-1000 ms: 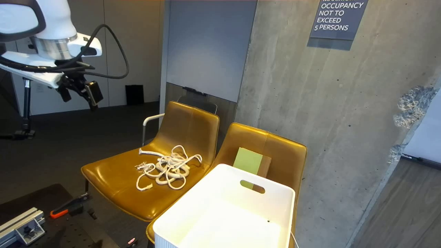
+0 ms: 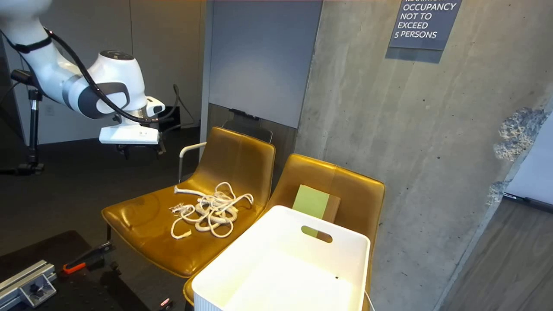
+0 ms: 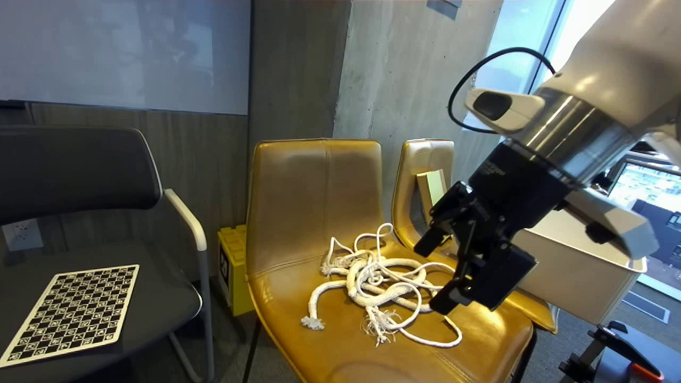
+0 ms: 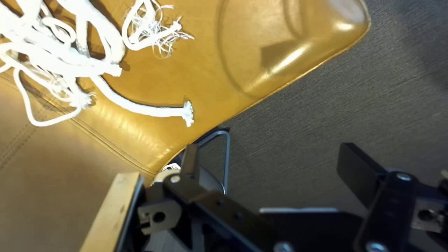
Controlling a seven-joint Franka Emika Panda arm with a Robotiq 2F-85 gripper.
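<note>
A tangled heap of white ropes [image 2: 211, 210] lies on the seat of the near tan chair [image 2: 150, 220], several frayed ends loose around it. In the wrist view one rope end [image 4: 147, 110] stretches out from the heap across the tan leather. My gripper is open, its two black fingers wide apart with only dark floor showing between them. From the first exterior view the gripper [image 2: 141, 151] hangs in the air above and to the left of that seat, clear of the ropes. A white bin [image 2: 282, 217] rests on the second tan chair and looks empty.
A green-and-brown block [image 2: 315, 203] leans against the second chair's back, behind the bin. A dark chair [image 3: 70, 172] with a checkered board [image 3: 73, 313] stands at the left in the second exterior view. A dark table with clamps [image 2: 85, 261] is at lower left.
My arm has swung to the right, towards the near tan chair, and the gripper has turned to point downward. The ropes and the bin have not moved.
</note>
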